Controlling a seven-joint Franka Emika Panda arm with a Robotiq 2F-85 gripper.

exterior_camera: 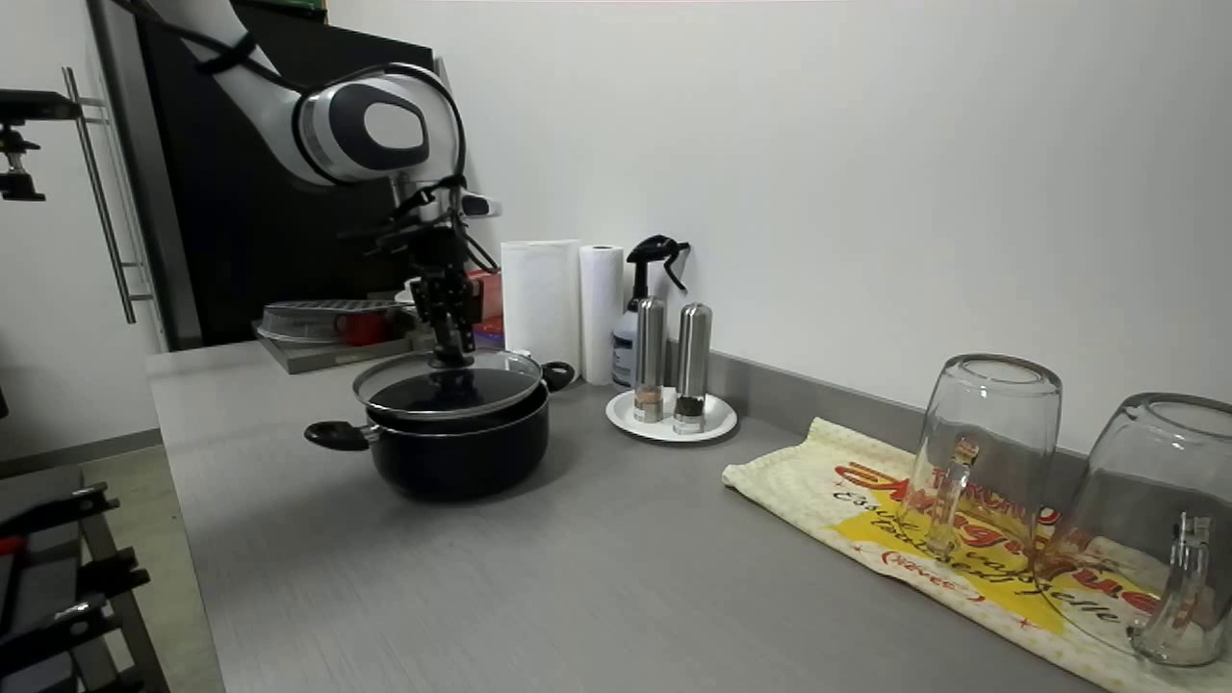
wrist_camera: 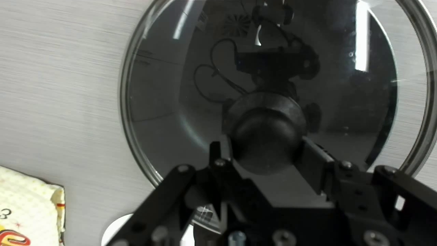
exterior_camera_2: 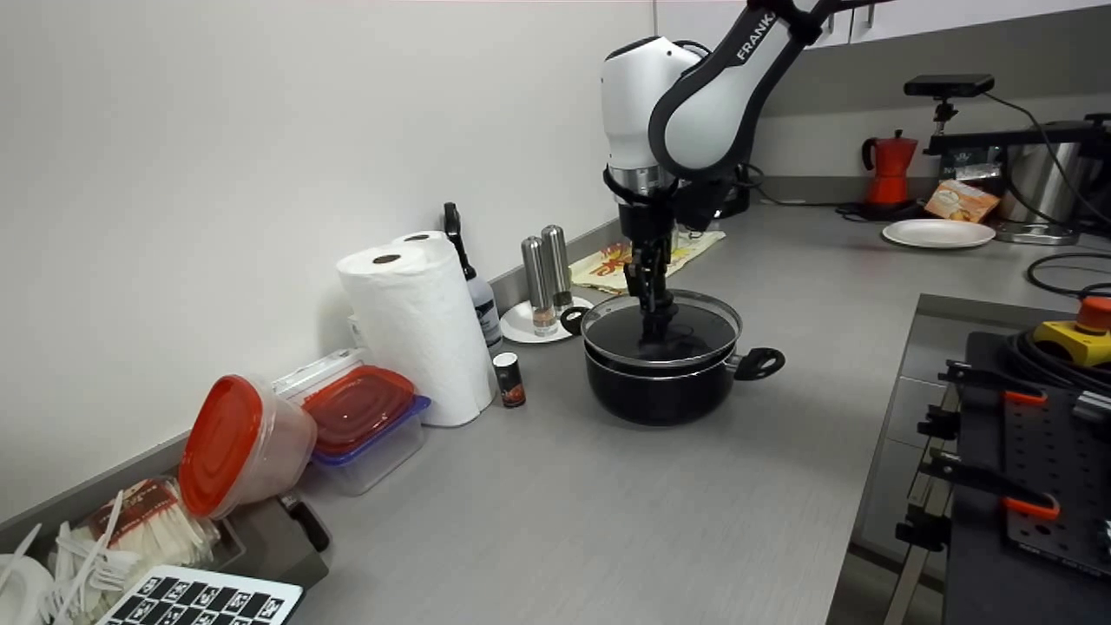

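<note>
My gripper is shut on the round black knob (wrist_camera: 266, 135) of a glass lid (wrist_camera: 164, 94) with a metal rim. In the first exterior view the lid (exterior_camera: 427, 397) hangs just over the black pot (exterior_camera: 462, 462), a little off to the left of its opening. The second exterior view shows the lid (exterior_camera_2: 625, 325) over the pot (exterior_camera_2: 661, 396) too, with a narrow dark gap between their rims. Whether the lid touches the pot anywhere, I cannot tell. Two black handles stick out from the pot.
Beside the pot, a white plate (exterior_camera: 724, 422) carries two metal grinders. Paper towel rolls (exterior_camera_2: 417, 333), a spray bottle (exterior_camera_2: 481, 297) and a small dark jar (exterior_camera_2: 509, 379) stand near the wall. Two glass mugs rest on a yellow printed cloth (exterior_camera: 808, 474). The front counter is clear.
</note>
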